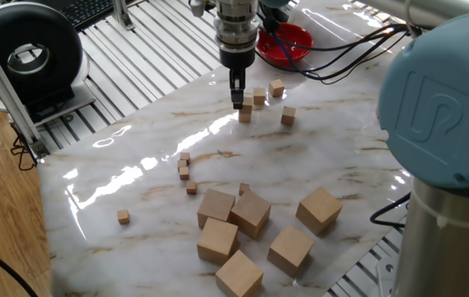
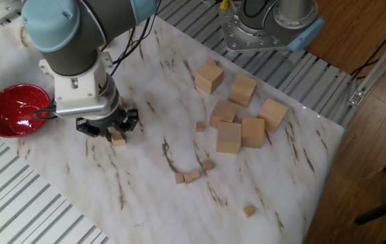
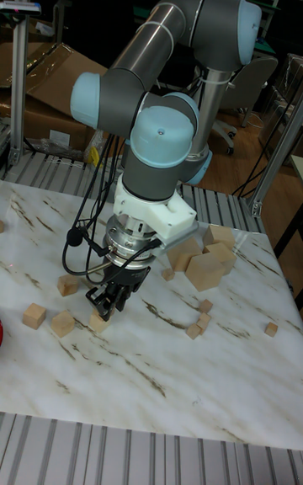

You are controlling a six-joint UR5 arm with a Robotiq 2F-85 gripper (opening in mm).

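My gripper (image 1: pixel 237 101) points down close above the table, near the red bowl. Right at its fingertips is a small wooden cube (image 1: pixel 245 116), with another wooden face (image 1: pixel 247 102) just above it, partly covered by the finger. The second exterior view shows wood (image 2: pixel 118 137) beneath and between the dark fingers (image 2: pixel 133 120). In the third view a cube (image 3: pixel 98 322) sits by the fingertips. Whether the fingers grip it or stand around it cannot be made out. Three other similar cubes (image 1: pixel 259 96) are nearby.
A red bowl (image 2: pixel 17 112) stands beside the arm. Several large wooden blocks (image 1: pixel 250 214) cluster near the robot's base. Tiny cubes (image 1: pixel 184 173) lie mid-table, with one apart (image 1: pixel 123 217). Bare marble separates these groups. Cables hang along the arm.
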